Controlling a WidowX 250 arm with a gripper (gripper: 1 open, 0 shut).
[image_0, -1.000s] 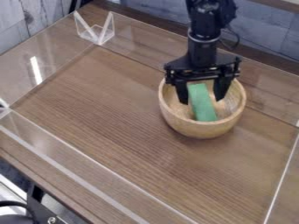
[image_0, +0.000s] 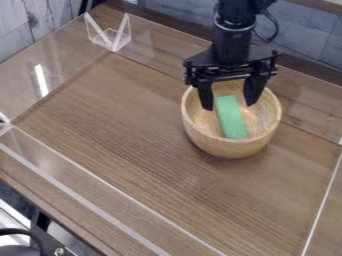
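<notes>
My black gripper (image_0: 229, 82) hangs over a round light wooden bowl (image_0: 230, 148) at the right of centre in the camera view. Its two fingers are spread wide, one toward the left rim and the other toward the right. Below and between them, a green elongated object (image_0: 231, 120) lies in the bowl, apart from the gripper's grasp.
The wooden table (image_0: 120, 180) is clear across the middle and front. A clear V-shaped item (image_0: 110, 32) stands at the back left, and another piece sits at the left edge. Black cables or parts show at the bottom left corner.
My gripper has risen away from the bowl and the green object, moving slightly toward the back. The bowl and the green object look unmoved.
</notes>
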